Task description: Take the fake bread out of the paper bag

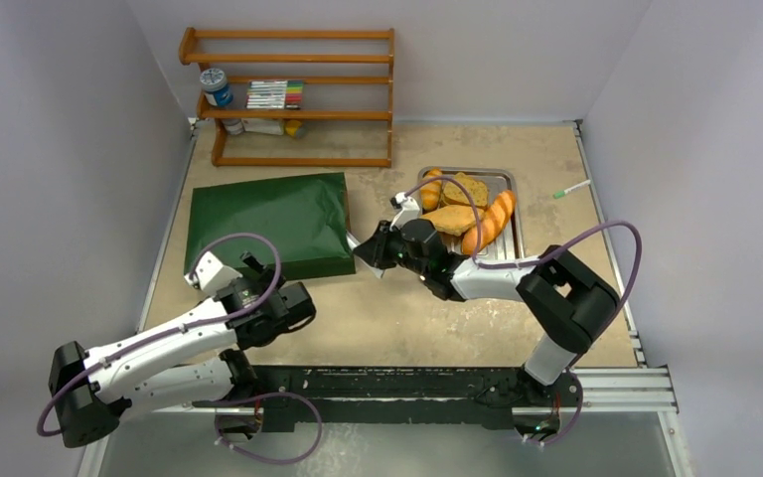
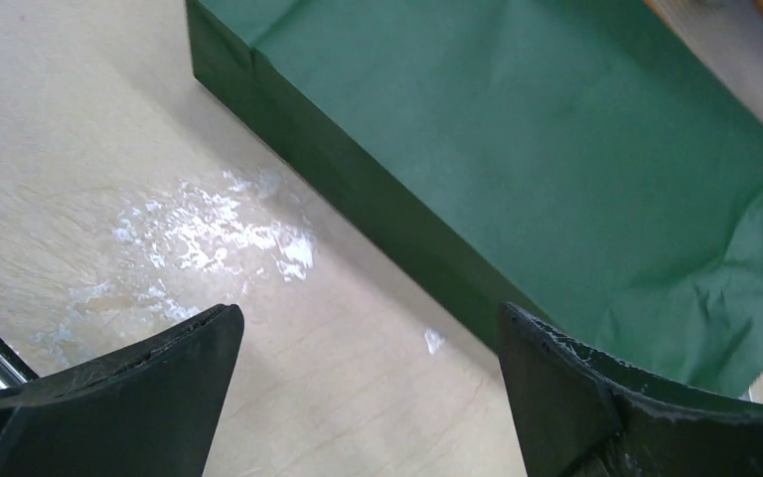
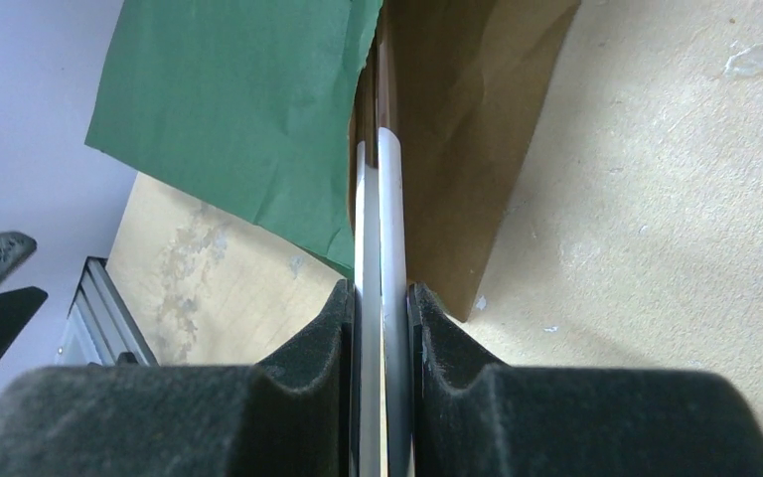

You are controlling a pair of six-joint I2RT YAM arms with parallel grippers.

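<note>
The green paper bag point(image 1: 263, 219) point(image 2: 517, 149) point(image 3: 233, 119) lies at the left of the table, its brown-lined mouth point(image 3: 467, 149) facing right. My right gripper point(image 1: 370, 253) is at that mouth, with a pair of white tongs with dark tips held between its fingers, reaching into the bag. My left gripper point(image 1: 258, 268) stands open over the bag's front left, nothing between its fingers. No bread shows inside the bag.
A metal tray point(image 1: 507, 181) of fake breads point(image 1: 497, 214) sits at right, partly under my right arm. A wooden shelf point(image 1: 348, 112) with jars and markers stands at the back. A green-tipped pen point(image 1: 571, 189) lies far right. The front table is bare.
</note>
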